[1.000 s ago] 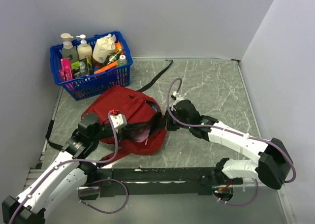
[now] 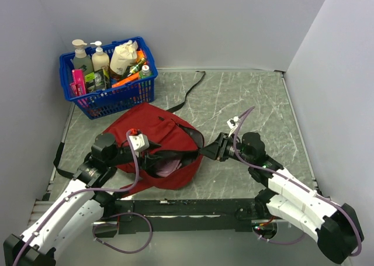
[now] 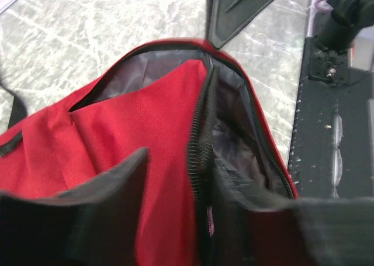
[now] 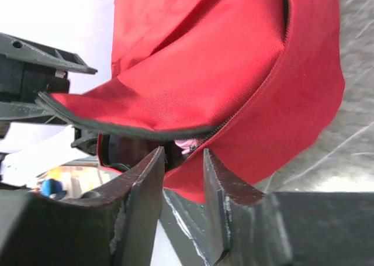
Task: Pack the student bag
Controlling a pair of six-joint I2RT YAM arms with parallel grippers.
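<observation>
The red bag (image 2: 153,123) lies on the table with its zipped mouth parted, a pinkish item (image 2: 168,167) showing inside. My left gripper (image 2: 155,154) is over the mouth. In the left wrist view its blurred fingers (image 3: 137,184) stand apart, with the bag's black zipper edge (image 3: 201,125) running between them. At the bag's right end is my right gripper (image 2: 203,151). Its fingers (image 4: 153,175) are parted in the right wrist view, the red fabric (image 4: 251,137) just beyond their tips; no firm hold on it shows.
A blue basket (image 2: 120,105) full of bottles and packets stands at the back left. One black strap (image 2: 188,93) stretches from the bag towards the back. Bare table (image 2: 257,99) lies to the right.
My right gripper has shifted rightward, and the bag's right end has stretched that way. My left arm has barely moved.
</observation>
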